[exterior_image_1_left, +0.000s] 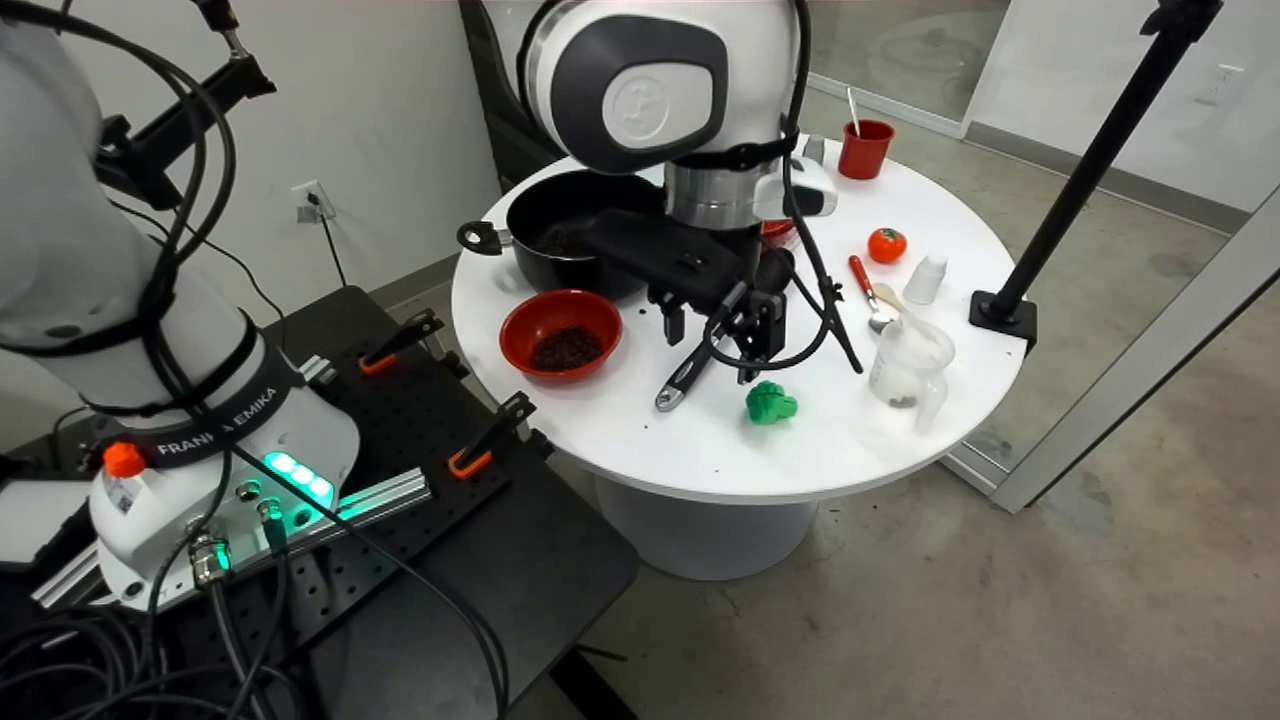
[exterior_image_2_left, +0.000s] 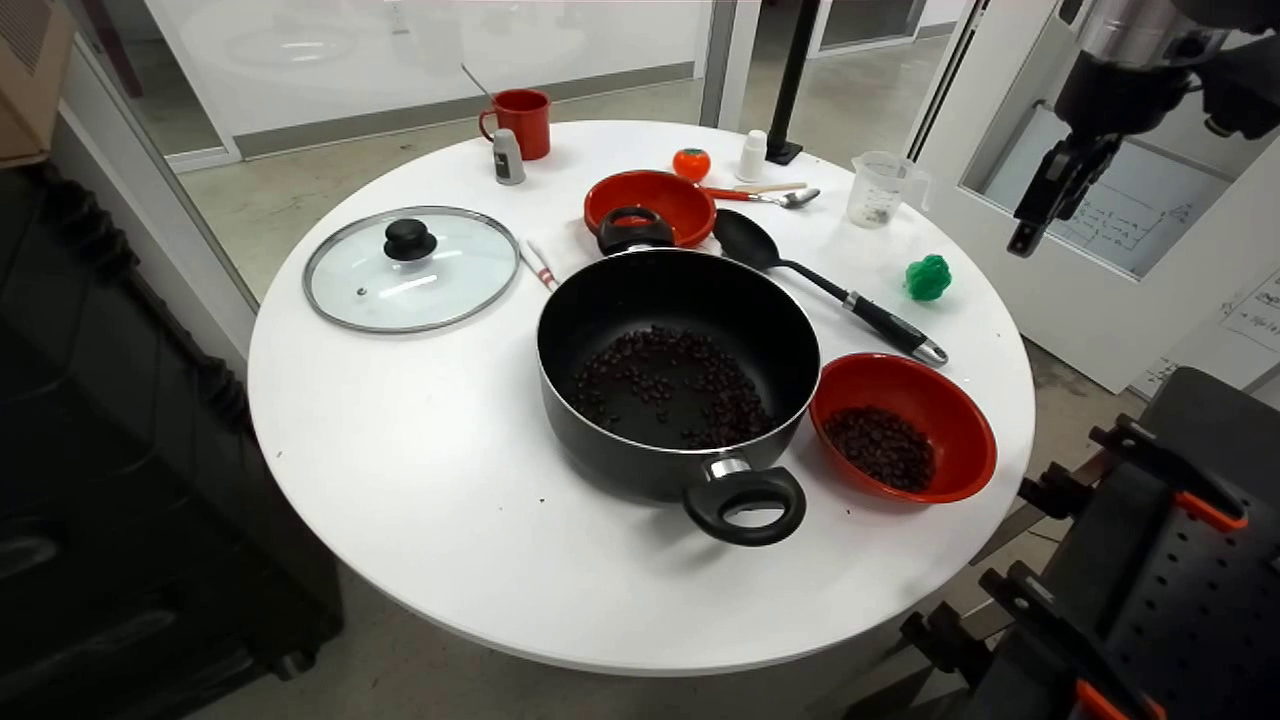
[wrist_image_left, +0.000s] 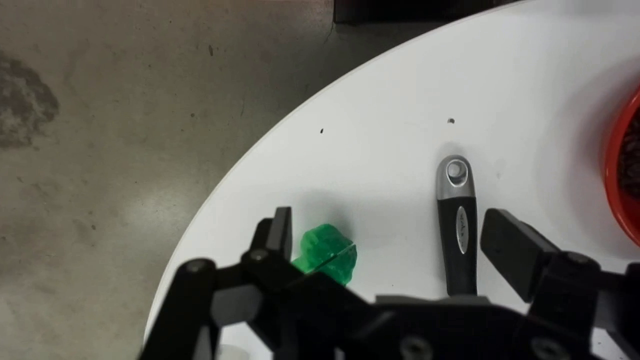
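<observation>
My gripper hangs open above the table with nothing between its fingers. In the wrist view, the handle of a black ladle-like spoon (wrist_image_left: 460, 240) lies below it, near the right finger (wrist_image_left: 513, 252). A green broccoli-shaped piece (wrist_image_left: 333, 252) shows close to the left finger (wrist_image_left: 279, 234), lower down on the table. The whole spoon (exterior_image_2_left: 828, 282) appears in exterior view 2, its bowl toward the back. In exterior view 1 the arm covers the spoon's bowl and part of its handle.
A black pot (exterior_image_2_left: 672, 468) with dark beans stands beside a red bowl (exterior_image_2_left: 972, 444) of beans. Behind it are another red bowl (exterior_image_2_left: 690, 228), a glass lid (exterior_image_2_left: 348, 282), a red mug (exterior_image_2_left: 523, 126), a tomato (exterior_image_2_left: 691, 164) and a clear measuring cup (exterior_image_2_left: 876, 192). The front left tabletop is clear.
</observation>
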